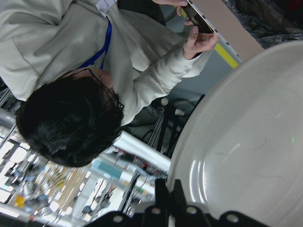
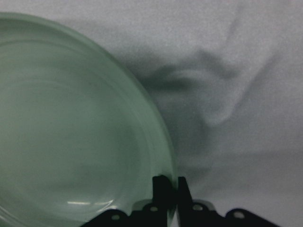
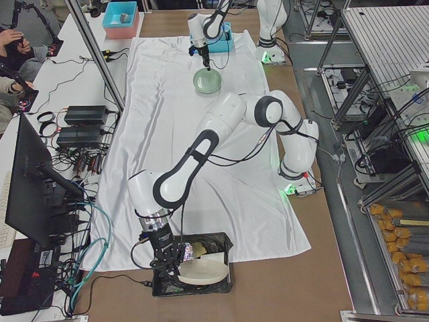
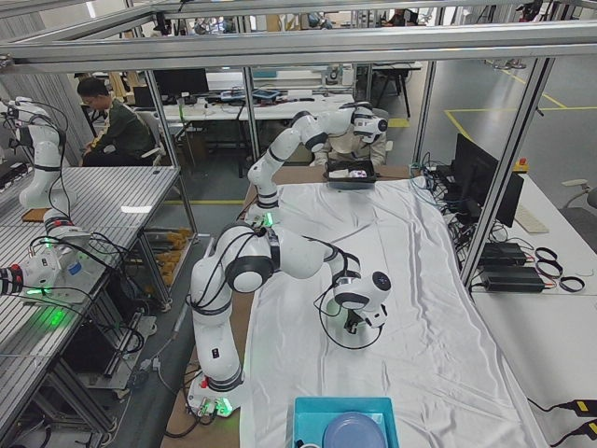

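Note:
A cream plate (image 3: 204, 272) is at the black lined crate (image 3: 221, 285) at the near end of the cloth, with my left gripper (image 3: 175, 267) shut on its rim; in the left wrist view the plate (image 1: 246, 132) fills the right side. A pale green plate (image 2: 80, 123) is at the far end of the white cloth, and my right gripper is shut on its rim, seen also in the camera left view (image 3: 207, 80).
A teal bin (image 4: 343, 408) with a blue plate stands beside the right arm. A monitor, cables and black boxes line one side of the cloth. A person stands beyond the crate. The middle of the cloth is clear.

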